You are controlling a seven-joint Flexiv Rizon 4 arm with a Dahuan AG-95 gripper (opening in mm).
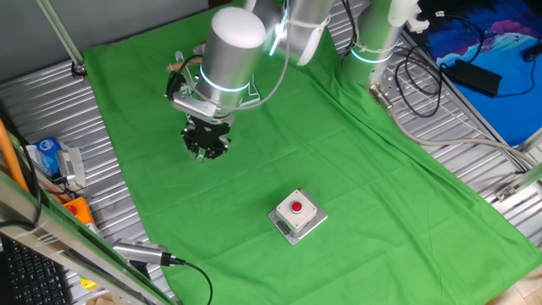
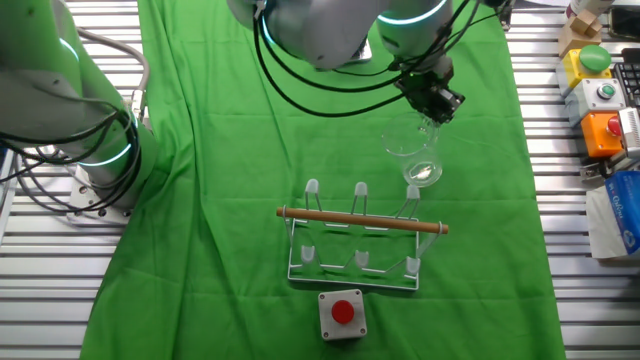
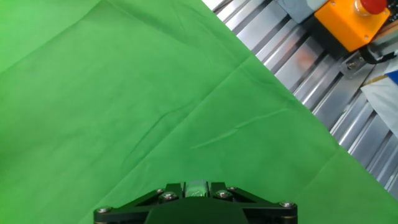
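Note:
My gripper [image 1: 201, 154] hangs over the left part of the green cloth in exterior view 1. In exterior view 2 it is at the upper right, and a clear glass [image 2: 423, 174] shows just below its fingertips. Whether the two touch cannot be told. At the bottom edge of the wrist view, the gripper has its dark fingers close together, with a small pale, translucent patch between them; what that is stays unclear. A white wire rack [image 2: 355, 284] with a wooden bar [image 2: 365, 217] stands near the glass.
A box with a red button [image 1: 296, 207] sits on the cloth [image 1: 373, 229], beside the rack in exterior view 2. More button boxes, including an orange one [image 2: 602, 134], line the metal table beyond the cloth edge. Much of the cloth's right side is clear in exterior view 1.

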